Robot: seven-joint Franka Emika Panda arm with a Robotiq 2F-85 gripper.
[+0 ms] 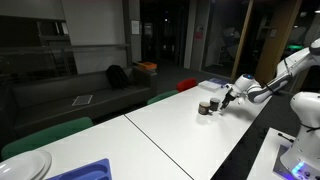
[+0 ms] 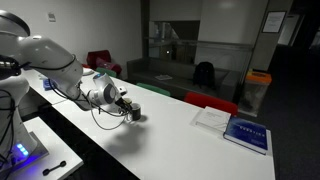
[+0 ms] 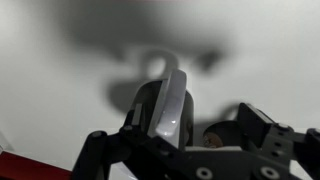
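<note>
Low in the wrist view, the two fingers of my gripper stand wide apart, so it is open. Between them in that view lies a pale grey, elongated thing [image 3: 173, 105], overlapping a dark, round-edged object that looks like a mug [image 3: 148, 96]. Contact with the fingers cannot be made out. Near the right finger is a second dark round item [image 3: 224, 132], partly hidden by the gripper. Exterior view 1 has dark cups [image 1: 204, 107] on the white table, just left of the gripper [image 1: 227, 101]. Beside the gripper in exterior view 2 is a dark mug [image 2: 136, 113].
Much of the white table [image 1: 150, 135] is bare. At its near left are white plates [image 1: 25, 164] and a blue tray [image 1: 82, 171]. A white box [image 2: 211, 118] and a dark blue book [image 2: 247, 134] lie at the far end.
</note>
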